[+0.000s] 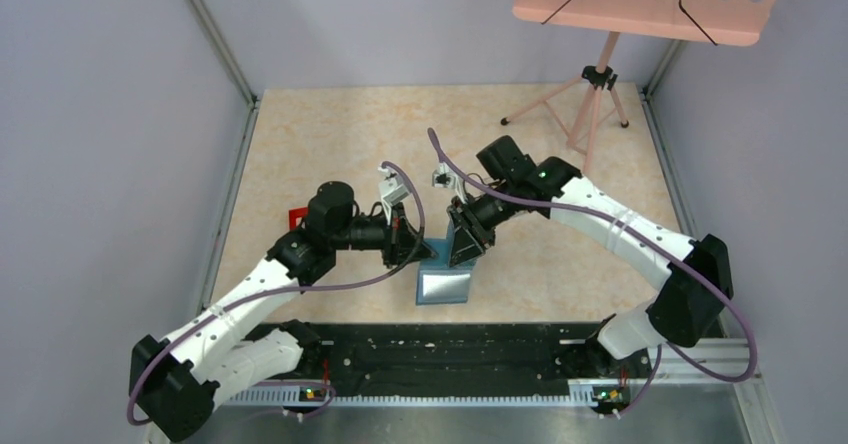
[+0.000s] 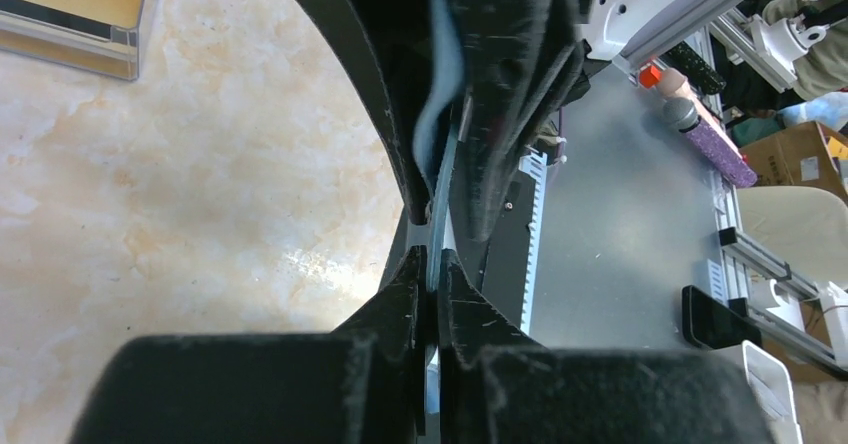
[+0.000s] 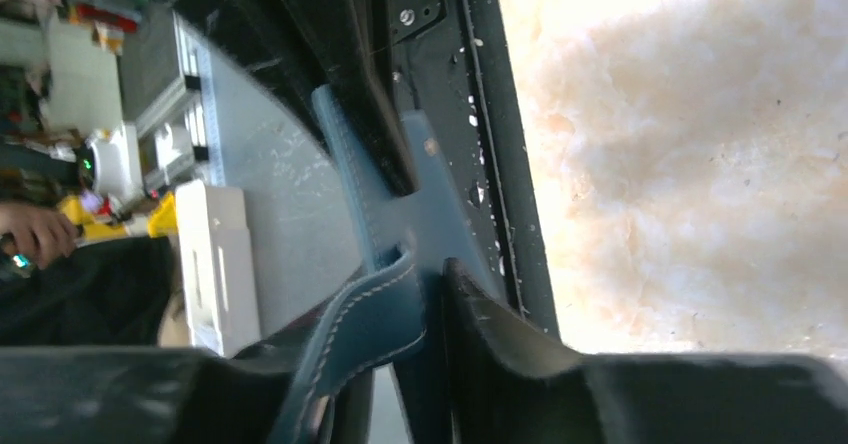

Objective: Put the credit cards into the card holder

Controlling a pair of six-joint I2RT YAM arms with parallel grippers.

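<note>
A blue stitched card holder with a silver panel hangs over the table's front part. My left gripper is shut on it, its edge showing thin between the fingertips in the left wrist view. My right gripper is at the holder's upper part, its fingers either side of the blue flap; whether they grip it is unclear. A clear tray with tan and black strips, apparently cards, sits on the table in the left wrist view.
A red object lies at the left behind my left arm. A pink stand occupies the back right. The back middle of the table is clear.
</note>
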